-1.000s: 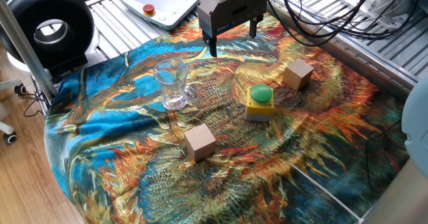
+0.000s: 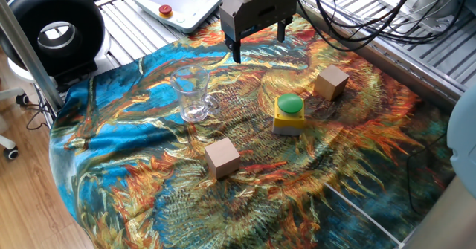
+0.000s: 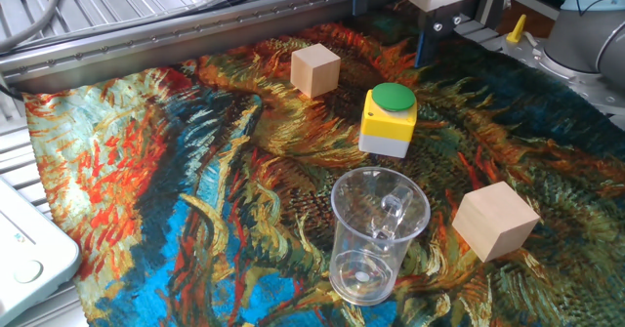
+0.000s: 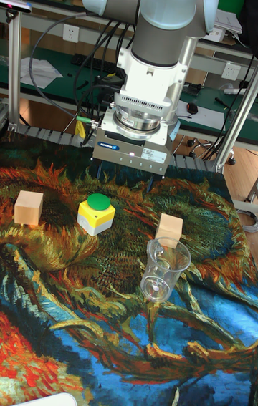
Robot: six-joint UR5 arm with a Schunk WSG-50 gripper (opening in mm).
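My gripper (image 2: 259, 47) hangs above the cloth with its two fingers wide apart and nothing between them; it is open. Below it stands a yellow and white box with a green push button (image 2: 290, 104) on top. A clear plastic cup (image 2: 191, 96) with a handle is upright on the cloth, empty as far as I can see. One wooden cube (image 2: 222, 158) lies near the cup, and another wooden cube (image 2: 331, 82) lies on the other side of the button box. In exterior view 3 the cup (image 4: 165, 272) partly covers the nearer cube (image 4: 169, 229).
A patterned cloth (image 2: 141, 197) with some wrinkles covers the table. A tablet-like panel with a red knob (image 2: 166, 11) lies at its edge. Loose black cables (image 2: 372, 26) run along the metal rail. Open cloth separates the button box from both cubes.
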